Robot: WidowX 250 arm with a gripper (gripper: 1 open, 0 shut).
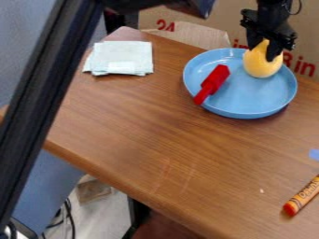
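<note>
A black gripper point(266, 42) at the top right is at a yellow round object point(262, 63), which sits in a blue plate point(256, 98); its fingers are around the object's top, though whether they grip it is hard to tell. A red elongated object point(212, 82) lies in the left part of the plate.
A folded white cloth point(118, 59) lies on the wooden table point(149, 149) at the back left. An orange-red stick point(303, 194) lies at the right edge. A black bar crosses the left of the view. The table's middle is clear.
</note>
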